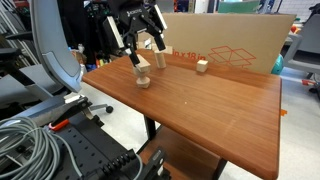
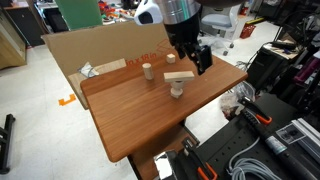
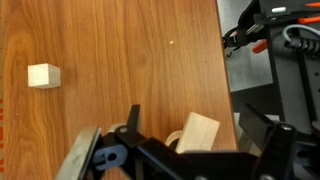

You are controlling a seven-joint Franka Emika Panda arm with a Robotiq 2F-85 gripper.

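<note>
A light wooden rectangular block lies across the top of a short stack of round wooden pieces near the table's left edge. My gripper is open above it, its fingers spread wide and nothing held. In the wrist view, the block shows between the two dark fingers of the gripper, nearer the right one. Part of a round piece peeks out beside it, the rest hidden under the block. Exterior view 2 has the block just below the gripper, apparently apart from it.
An upright wooden cylinder and a small wooden cube stand farther back on the brown table. A cardboard panel borders the back. The table's front and right are bare; cables lie on the black surface beside it.
</note>
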